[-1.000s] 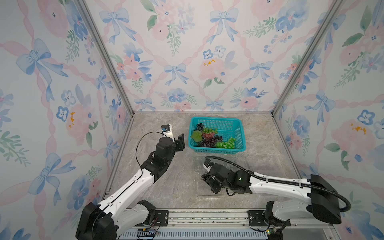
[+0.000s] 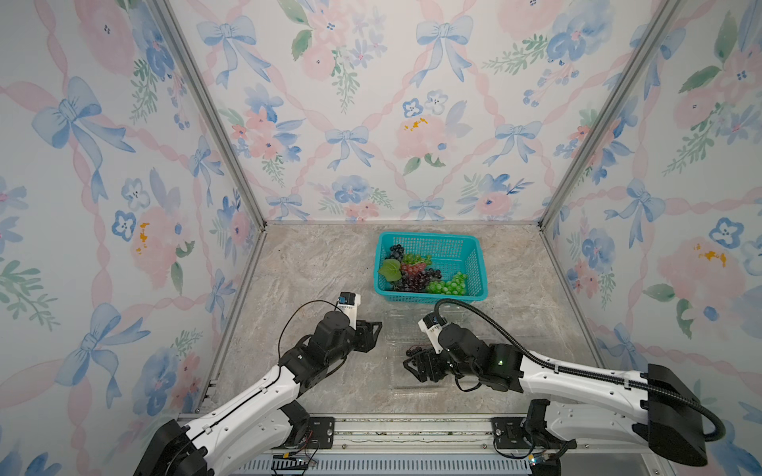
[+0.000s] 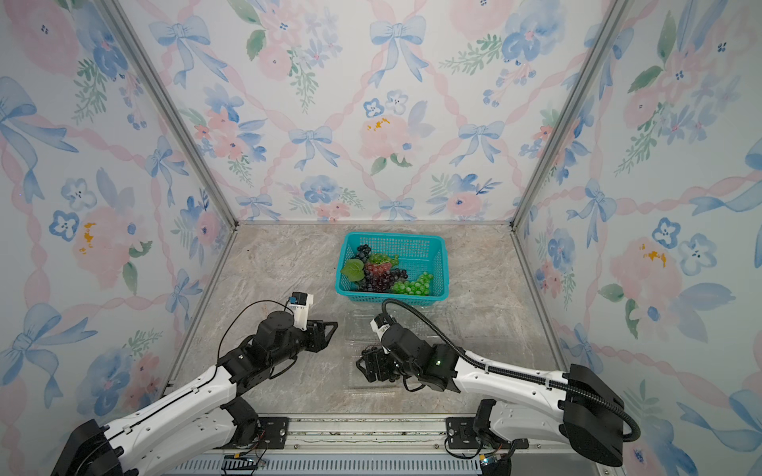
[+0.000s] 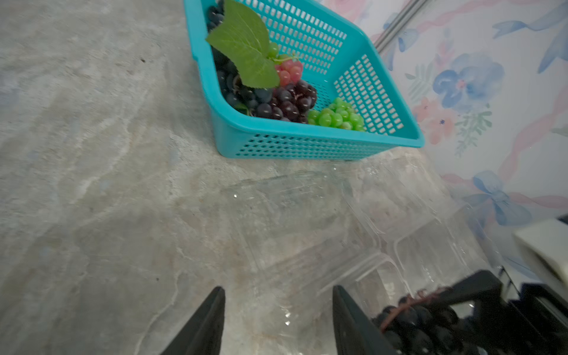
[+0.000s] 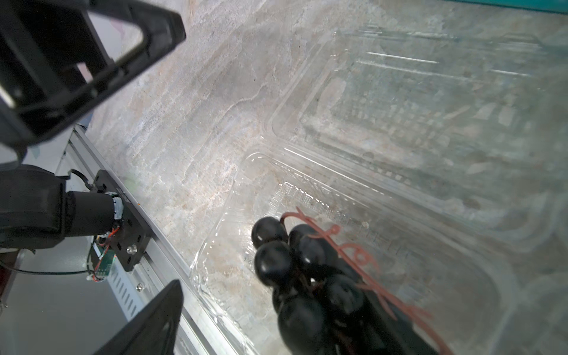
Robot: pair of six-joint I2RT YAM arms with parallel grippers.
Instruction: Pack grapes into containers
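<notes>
Clear containers (image 4: pixel 295 224) lie before the teal basket (image 4: pixel 307 139), which holds several grape bunches and a leaf. My left gripper hangs above the table left of the containers; its fingertips show apart with nothing visible between them, though its grip state is unclear. A black grape bunch (image 5: pixel 275 263) with a reddish stem is in the front container. My right gripper is over it, part open, one finger (image 5: pixel 159 325) at the bunch's left in the right wrist view; whether it touches is hidden.
An empty clear container (image 5: pixel 432 112) lies behind the front one. The marble table (image 2: pixel 301 261) is free at back left. Patterned walls enclose the sides and back, and a metal rail (image 2: pixel 412 420) runs along the front edge.
My left gripper has come down toward the front and slightly right, from beside the basket toward the containers. My right gripper has shifted a little to the right.
</notes>
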